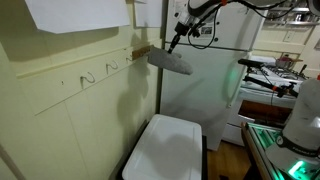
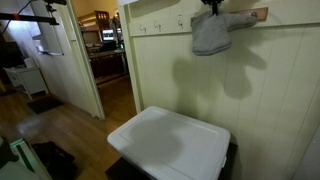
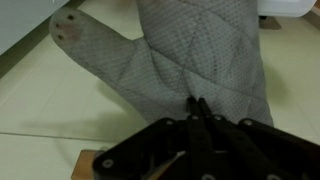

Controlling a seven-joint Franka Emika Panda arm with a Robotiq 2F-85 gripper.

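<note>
A grey quilted oven mitt hangs high beside the cream wall, its thumb out to the right in the second exterior view. My gripper is at the mitt's upper edge. In the wrist view the mitt fills much of the upper middle, with creases running to the gripper, which is shut on its cloth. Behind the mitt is a wooden strip on the wall; whether the mitt touches it or a hook there cannot be told.
Several metal hooks line the wall. Below stands a large bin with a white lid. A white fridge is behind the arm. The space between mitt and lid is clear.
</note>
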